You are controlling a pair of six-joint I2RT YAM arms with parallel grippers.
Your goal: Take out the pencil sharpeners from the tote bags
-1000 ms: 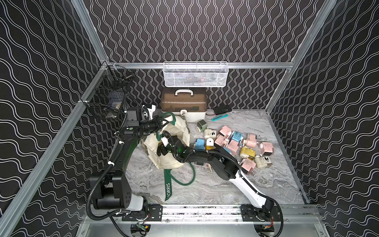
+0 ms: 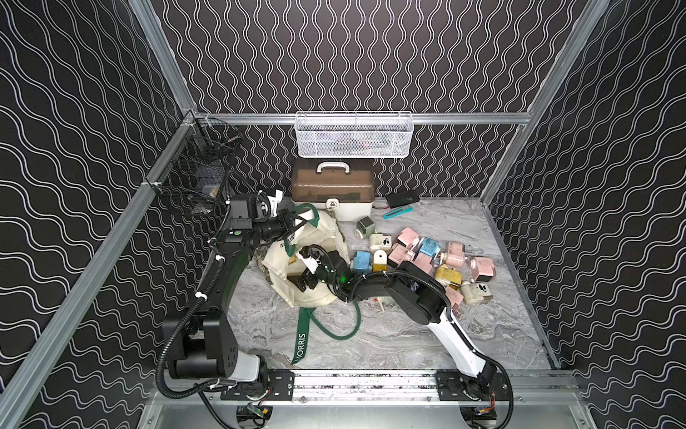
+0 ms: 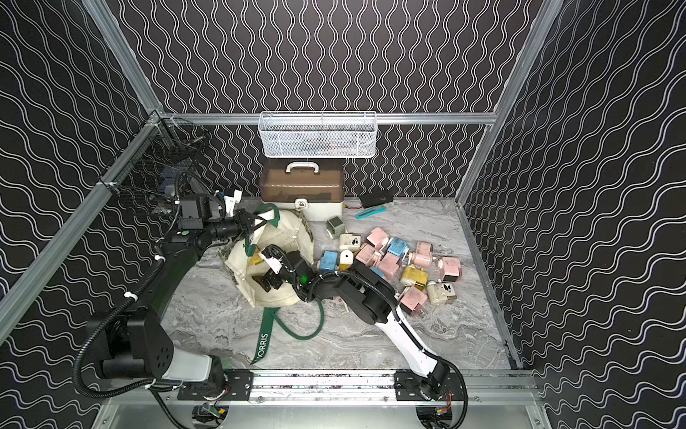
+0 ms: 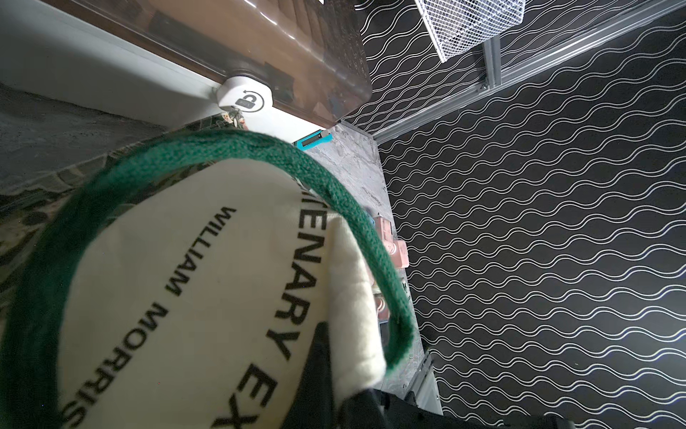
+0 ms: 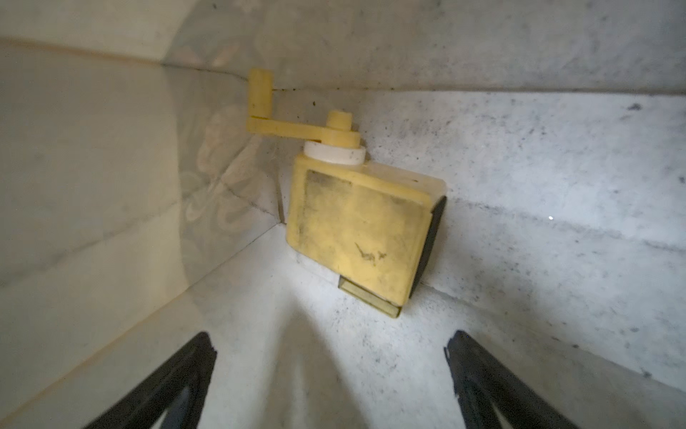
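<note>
The cream tote bag point(image 2: 289, 286) stands mouth-up on the table, its green strap point(image 2: 303, 336) trailing out in front. Its back rim is pinched by my left gripper, shut on the cloth beside the green handle point(image 4: 235, 146). Inside the bag, a yellow pencil sharpener point(image 5: 361, 228) with a crank rests in a corner. My right gripper reaches into the bag, open, its fingers point(image 5: 182, 375) short of the sharpener with nothing between them. Several pencil sharpeners in pink point(image 2: 483, 268), blue point(image 2: 361, 260), yellow point(image 2: 448, 276) and cream lie outside, right of the bag.
Behind the bag stands a brown-lidded box point(image 2: 333, 182), under a white wire basket point(image 2: 354, 136). A teal cutter point(image 2: 397, 212) and a black object point(image 2: 402, 199) lie right of the box. Bare table point(image 2: 428, 346) shows along the front right.
Inside the bag's mouth, my right gripper has shifted toward the bag's front. The bag's front and strap moved slightly. The left arm keeps its place.
</note>
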